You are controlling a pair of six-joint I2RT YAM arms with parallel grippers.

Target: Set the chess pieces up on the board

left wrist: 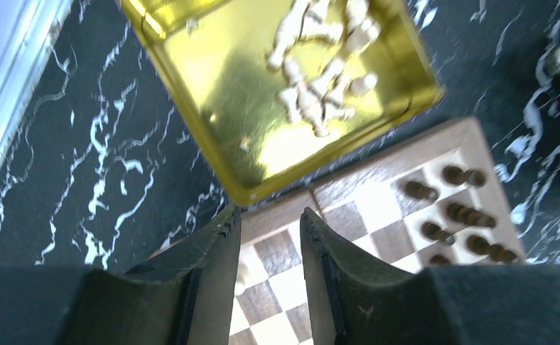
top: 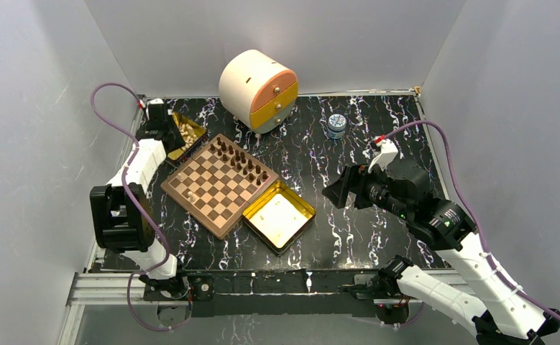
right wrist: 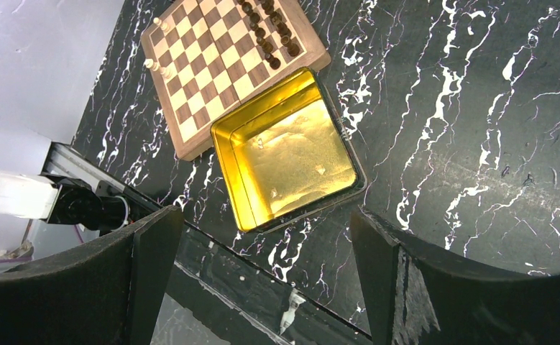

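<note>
The wooden chessboard (top: 209, 177) lies left of centre, with dark pieces (top: 248, 167) standing in rows along its far right side. Toward the near left edge stands a white piece (top: 191, 195); the right wrist view shows another white piece (right wrist: 162, 25) at the board's corner. More white pieces (left wrist: 309, 100) lie jumbled in the far gold tray (left wrist: 216, 162). My left gripper is open above the board's corner beside that tray; a white piece (left wrist: 241, 279) shows low beside its left finger. Nothing is gripped. My right gripper hangs open and empty, right of the board.
An empty gold tray (top: 280, 219) sits against the board's near right side. At the back stand a round drawer box (top: 251, 86) and a small jar (top: 336, 126). The marble table between tray and right arm is clear.
</note>
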